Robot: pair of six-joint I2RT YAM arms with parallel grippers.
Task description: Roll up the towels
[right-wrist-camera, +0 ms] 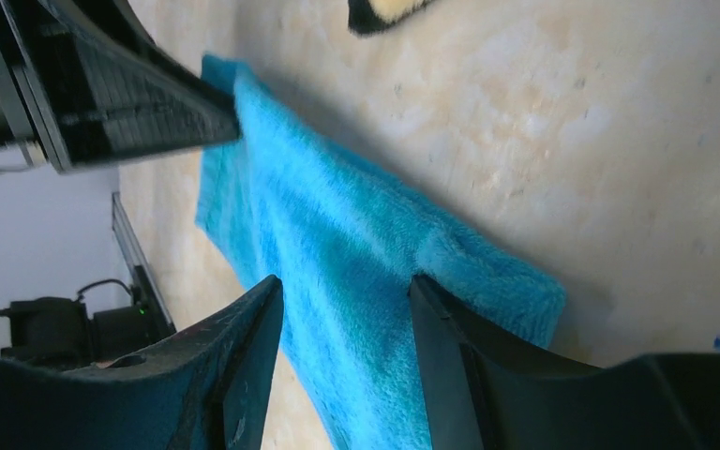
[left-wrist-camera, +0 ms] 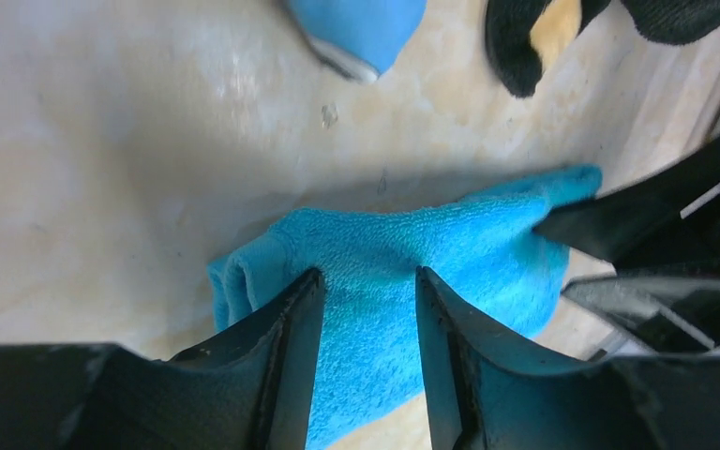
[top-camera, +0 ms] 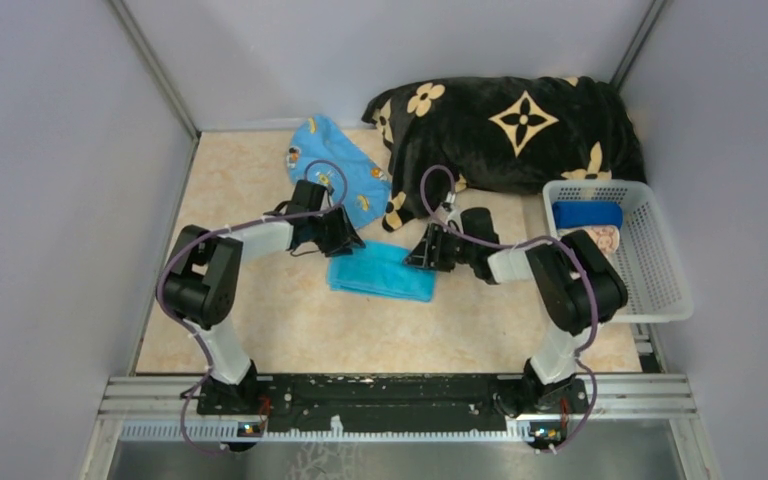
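The turquoise towel (top-camera: pixel 380 276) lies folded into a flat strip in mid-table, its far edge raised in a soft ridge. At its far left corner, my left gripper (top-camera: pixel 354 244) has its fingers part open. In the left wrist view the towel (left-wrist-camera: pixel 375 253) shows between and beyond those fingers, unpinched. My right gripper (top-camera: pixel 420 262) stands open over the towel's right end. Turquoise cloth (right-wrist-camera: pixel 347 225) also fills the gap between its fingertips in the right wrist view. A blue patterned towel (top-camera: pixel 335 165) is spread out behind. Whether any fingertip touches the cloth is unclear.
A black flowered blanket (top-camera: pixel 520 130) is heaped along the back. The white basket (top-camera: pixel 665 265) at right holds a blue roll (top-camera: pixel 588 215) and a patterned roll (top-camera: pixel 605 238), partly covered by my right arm. Bare table (top-camera: pixel 290 335) lies in front.
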